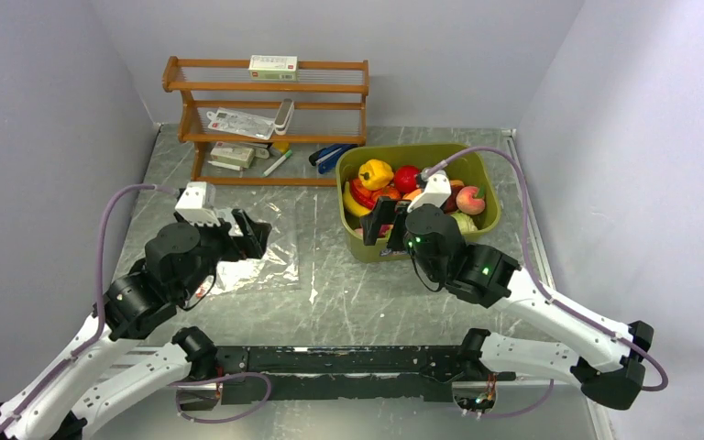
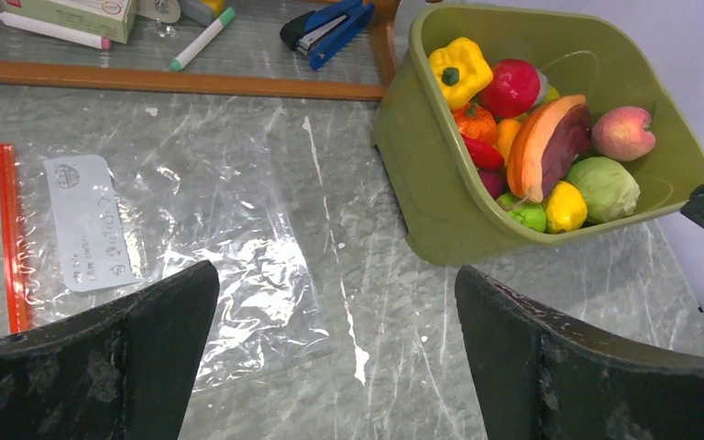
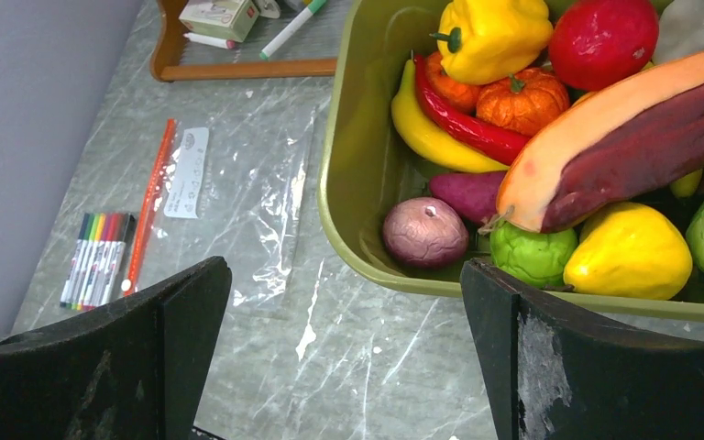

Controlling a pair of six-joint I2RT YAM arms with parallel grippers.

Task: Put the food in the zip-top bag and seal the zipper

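The clear zip top bag lies flat on the table, its red zipper strip along the left side and a pale label near it. No food shows in the bag. Play food fills a green bin: a yellow pepper, a red chili, a purple round vegetable and several others. My left gripper hangs above the bag, open and empty. Over the bin's front left side, in the top view, my right gripper is open too, with nothing between its fingers.
At the back left stands a wooden shelf with boxes, pens and a blue stapler. A pack of markers lies left of the bag. Bare grey tabletop stretches in front of the bin.
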